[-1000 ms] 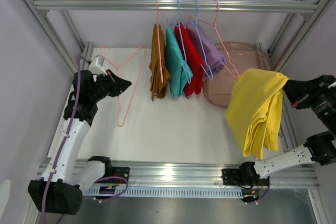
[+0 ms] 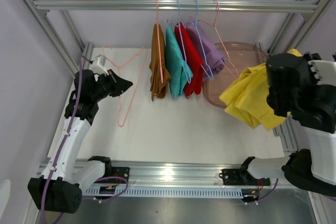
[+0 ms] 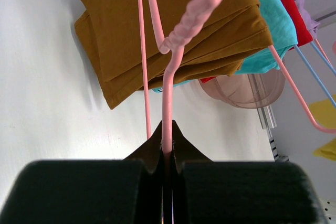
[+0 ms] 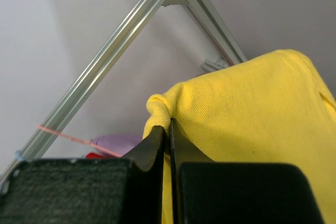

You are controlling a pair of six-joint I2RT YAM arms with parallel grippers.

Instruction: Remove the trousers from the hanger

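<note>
My right gripper is shut on yellow trousers [image 4: 241,114], which hang at the right side of the top view [image 2: 249,95], partly over the pink tray and partly hidden by the arm. My left gripper is shut on the shoulder wire of an empty pink hanger [image 2: 127,100] at the left, near its twisted neck. Brown [image 2: 157,61], turquoise [image 2: 176,64], red [image 2: 191,64] and purple [image 2: 210,53] trousers hang on hangers from the rail.
The metal rail [image 2: 115,4] spans the back. A pink tray [image 2: 241,53] lies at the back right of the white board [image 2: 173,129], whose front middle is clear. Frame posts stand at both sides.
My right arm has risen toward the camera, and the yellow trousers in its gripper have swung and shifted. The left arm and hanging garments look unchanged.
</note>
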